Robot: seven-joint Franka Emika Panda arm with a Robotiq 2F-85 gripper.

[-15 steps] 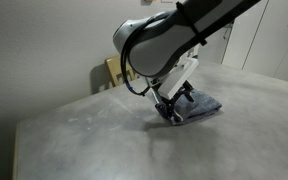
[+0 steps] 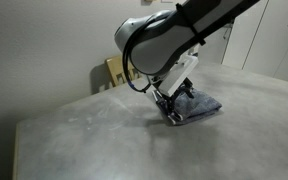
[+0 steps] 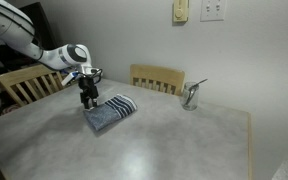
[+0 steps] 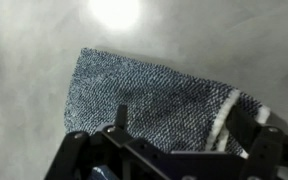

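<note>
A dark blue-grey cloth (image 3: 110, 112) with white stripes at one end lies folded on the grey table. It fills much of the wrist view, where the cloth (image 4: 144, 95) has its white stripes toward the right. My gripper (image 3: 89, 103) points down over the cloth's left part in exterior view 2. In the wrist view, the dark fingers (image 4: 121, 118) stand well apart at the lower edge, so the gripper is open, with cloth visible beneath the gap. Exterior view 1 shows the cloth (image 2: 199, 105) partly hidden behind the arm.
A glass or metal cup (image 3: 191, 97) holding a utensil stands on the table's far side. Wooden chairs (image 3: 156, 77) stand along the table edges. The table's right and front (image 3: 184, 145) are clear.
The arm has shifted only slightly near the cloth. The cloth looks to be in the same place.
</note>
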